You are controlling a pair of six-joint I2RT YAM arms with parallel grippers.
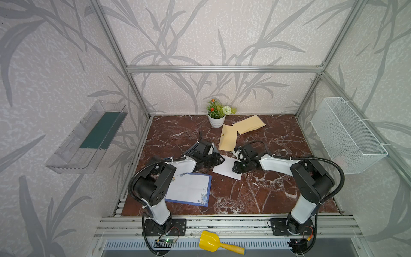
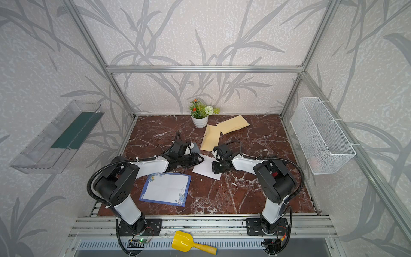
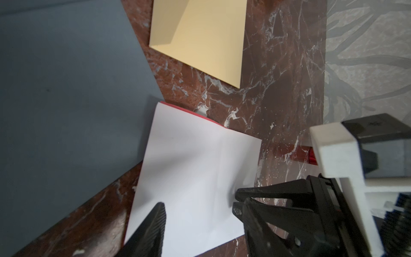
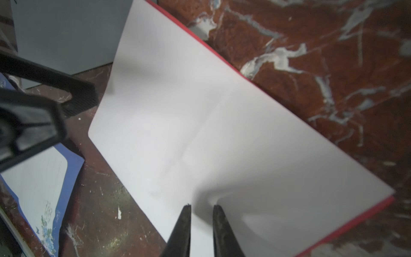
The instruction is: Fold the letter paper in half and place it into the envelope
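Note:
The letter paper (image 1: 227,168) lies folded in the middle of the table, blank white side up, a thin red edge showing along its rim. Over its left part my left gripper has its fingers partly open, white paper visible between them. My right gripper is low over the right part; a narrow gap parts its fingertips, and the paper dimples just ahead of them. Whether those tips touch the sheet I cannot tell. A yellow envelope (image 1: 228,138) lies behind the paper, and a grey-blue one (image 3: 64,107) lies left of it, partly under my left arm.
More yellow envelopes (image 1: 249,124) lie at the back, beside a potted plant (image 1: 216,121). A blue-bordered sheet (image 1: 188,188) rests front left. Wire baskets hang on both side walls. The table's front right is mostly clear.

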